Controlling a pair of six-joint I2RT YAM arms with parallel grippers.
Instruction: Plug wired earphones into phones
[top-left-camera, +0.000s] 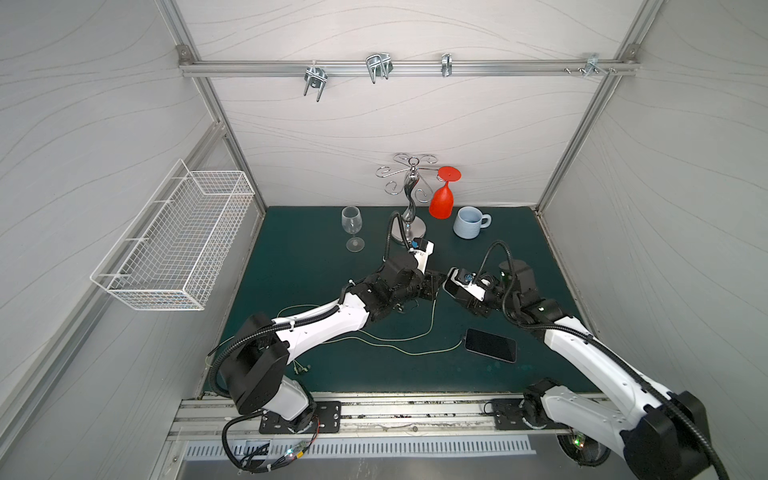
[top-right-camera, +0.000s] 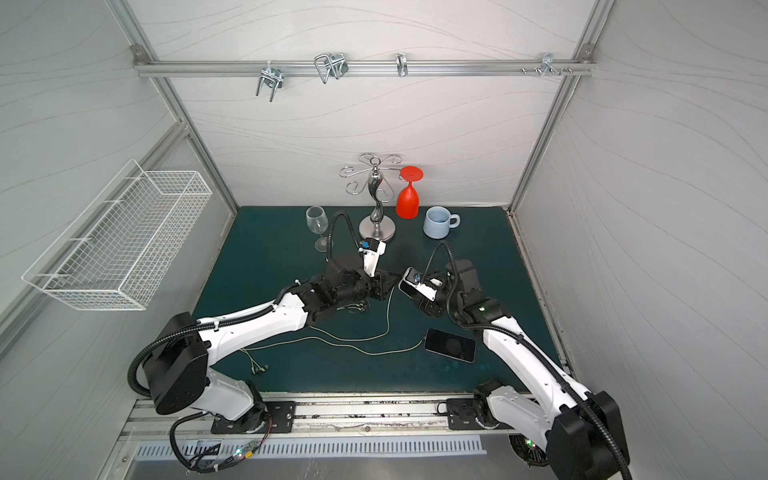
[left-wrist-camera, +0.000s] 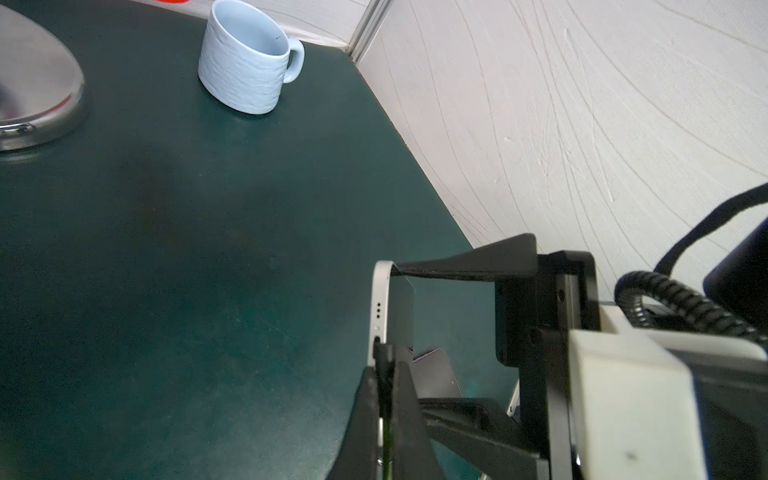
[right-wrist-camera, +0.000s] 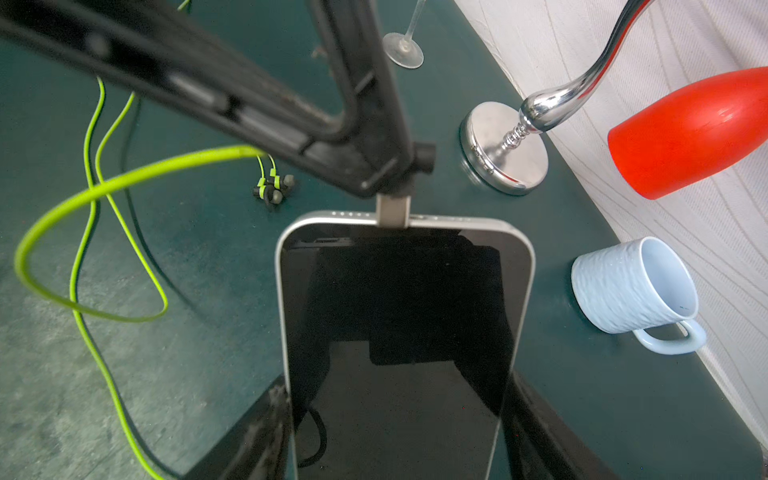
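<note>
My right gripper is shut on a dark-screened phone (right-wrist-camera: 416, 320) with a silver rim, one finger on each long side. My left gripper is shut on a small metal earphone plug (right-wrist-camera: 393, 211), which pokes out at its tip. In the right wrist view, the plug overlaps the middle of the phone's port edge and hides the port; its end shows in front of the rim, over the screen border. A green cable (right-wrist-camera: 120, 184) loops from the left gripper. Another phone (top-left-camera: 490, 345) lies on the table with an earphone cable (top-left-camera: 400, 349) reaching its left edge.
Green earbuds (right-wrist-camera: 273, 189) lie on the table below. Behind the arms stand a clear glass (top-left-camera: 352, 228), a metal stand (top-left-camera: 410, 229) with a red goblet (top-left-camera: 442, 201), and a blue mug (top-left-camera: 469, 223). Bare table lies at the left rear.
</note>
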